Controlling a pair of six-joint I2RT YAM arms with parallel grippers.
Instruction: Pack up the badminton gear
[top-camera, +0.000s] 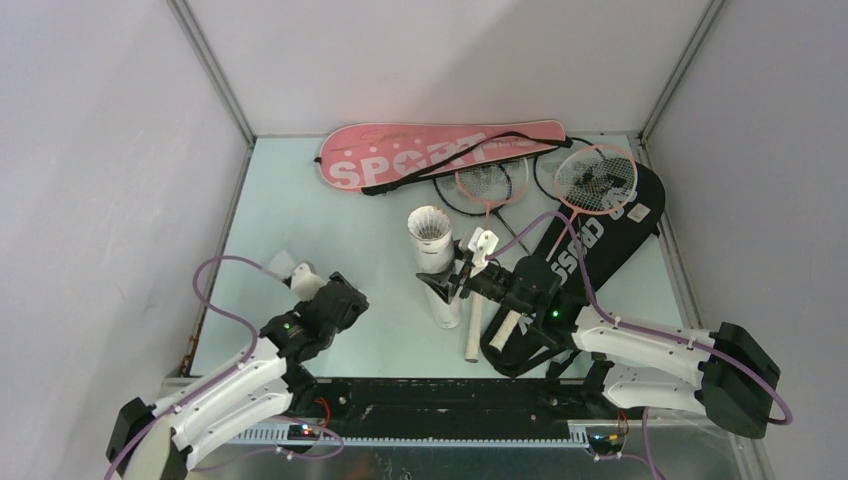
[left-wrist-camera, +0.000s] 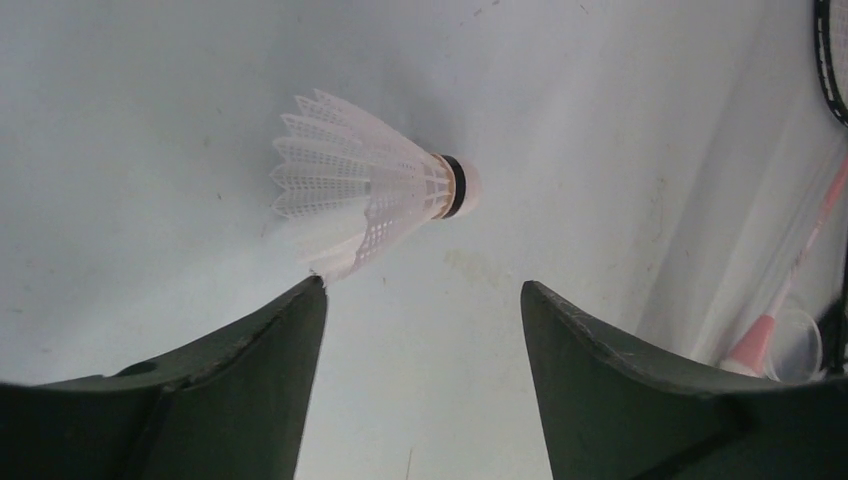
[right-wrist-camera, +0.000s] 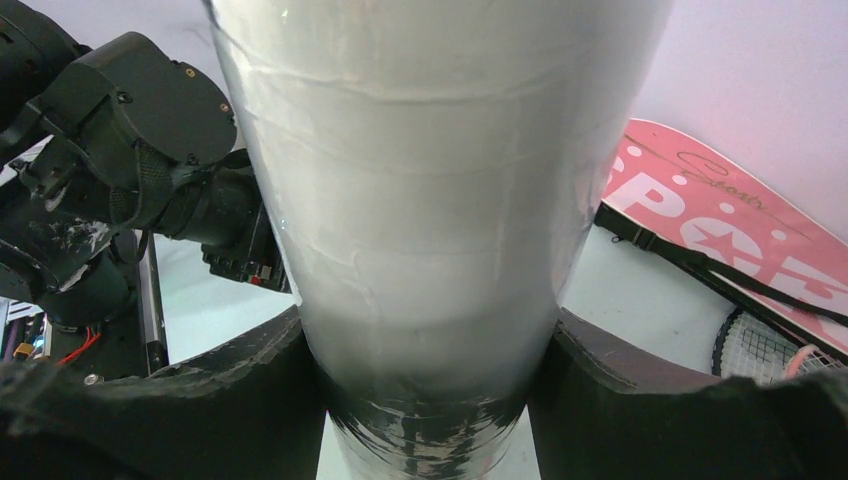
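A pinkish-white shuttlecock (left-wrist-camera: 370, 185) with a black band lies on its side on the table in the left wrist view. Ahead of my left gripper, it sits clear of the fingers, which stand apart with only bare table between them. From the top view, the left gripper (top-camera: 355, 295) hides most of what lies under it. A tall white tube (top-camera: 433, 230) stands open end up, with my right gripper (top-camera: 437, 287) shut around its middle. The tube (right-wrist-camera: 430, 200) fills the centre of the right wrist view, pressed between both fingers.
A pink SPORT bag (top-camera: 430, 150) lies along the back. Beside the tube, a racket (top-camera: 490, 180) and another racket (top-camera: 597, 180) rest near a black bag (top-camera: 640, 205) at the right. The table's left part is mostly bare.
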